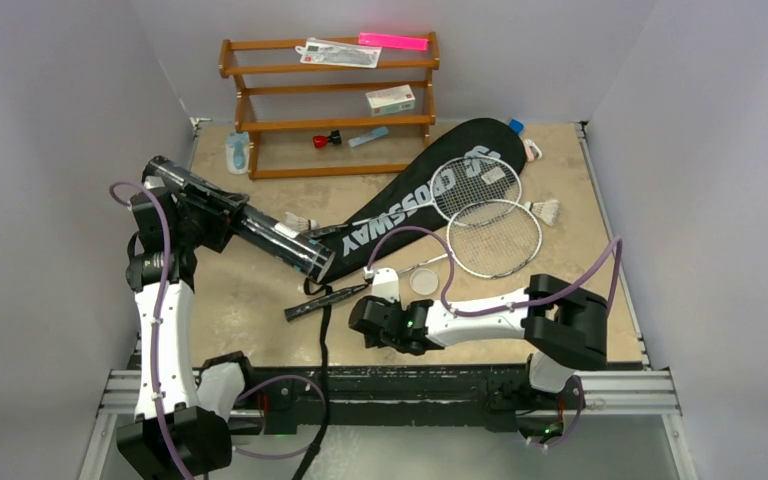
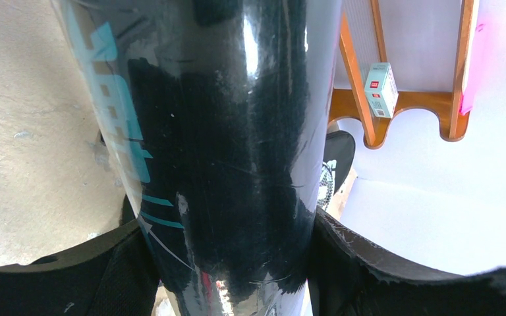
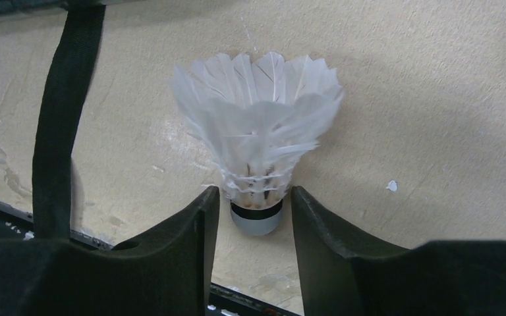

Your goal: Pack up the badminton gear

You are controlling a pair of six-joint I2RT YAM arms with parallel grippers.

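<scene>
My left gripper is shut on the black shuttlecock tube [image 1: 275, 240], which slants toward the middle of the table. In the right wrist view, a white feather shuttlecock [image 3: 257, 125] lies on the table with its cork towards me. My right gripper is part open, one finger on each side of the cork, with narrow gaps showing. From the top, the right arm hides this shuttlecock. Two rackets [image 1: 495, 240] overlap on the black CROSSWAY bag [image 1: 430, 165]. Other shuttlecocks lie by the racket heads [image 1: 544, 211] and behind the tube [image 1: 300, 222].
A wooden rack [image 1: 335, 126] with small items stands at the back. The black strap [image 1: 324, 350] runs over the front edge, left of the right gripper. A round white lid [image 1: 424, 281] lies behind the right arm. The table's right side is mostly clear.
</scene>
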